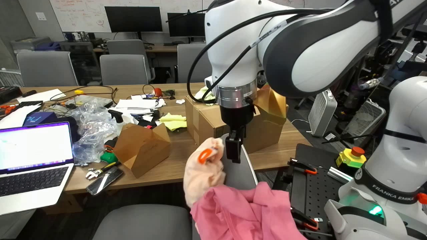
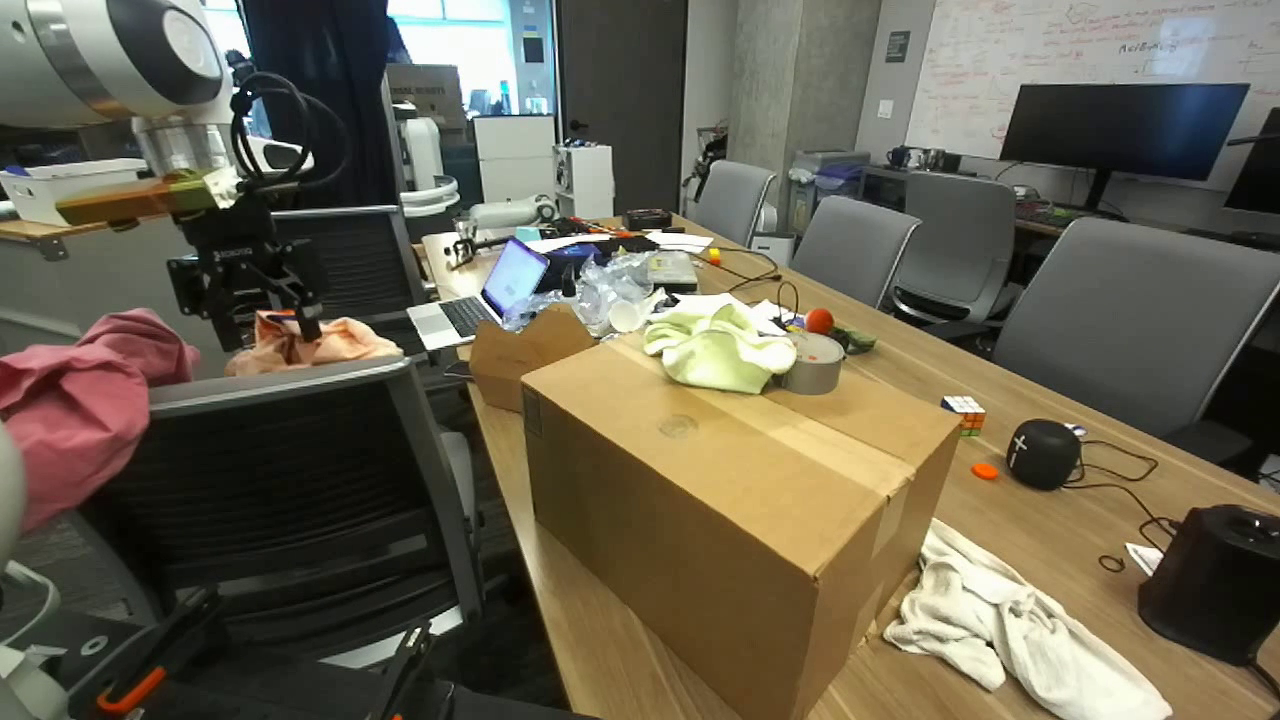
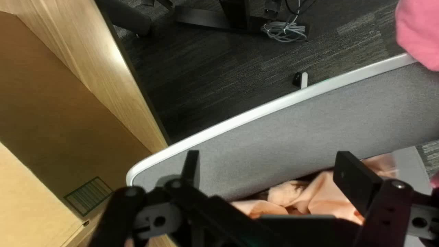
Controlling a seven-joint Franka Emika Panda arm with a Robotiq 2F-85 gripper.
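Observation:
My gripper (image 1: 233, 155) hangs above the top of a grey chair's back (image 3: 255, 152). In the wrist view its two fingers (image 3: 356, 179) stand wide apart; it is open and grips nothing. A peach cloth (image 1: 204, 172) with an orange patch is on the seat side of the chair back, beside the fingers in exterior view 1. From above, its folds (image 3: 325, 193) show past the back's lower edge in the picture, partly hidden by the gripper. A pink cloth (image 1: 248, 212) is draped over the other end of the chair back.
A large cardboard box (image 2: 708, 504) stands on the wooden table (image 3: 111, 78) close to the chair. Smaller open box (image 1: 142, 148), tools and a laptop (image 1: 36, 168) crowd the table's left. An emergency stop (image 1: 352, 156) sits by the robot base.

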